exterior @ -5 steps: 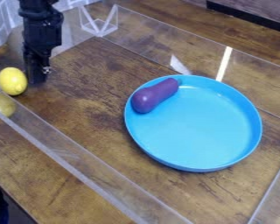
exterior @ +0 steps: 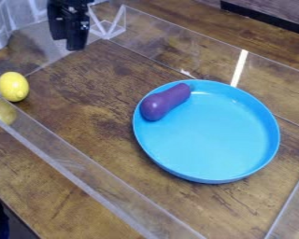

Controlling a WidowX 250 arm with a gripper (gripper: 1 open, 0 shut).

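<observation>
My gripper (exterior: 68,28) is raised at the top left, small and dark, above and behind a yellow lemon-like object (exterior: 12,86) at the left edge; whether its fingers are apart is unclear. A purple eggplant (exterior: 166,101) lies on the left part of a large blue plate (exterior: 215,138) at the right.
A clear wall (exterior: 102,187) runs diagonally along the front left of the wooden surface (exterior: 83,103). The middle between the lemon and the plate is free. More clear panels show at the back and right.
My gripper has risen away from beside the yellow object, which stays at the left. The plate and eggplant have not moved.
</observation>
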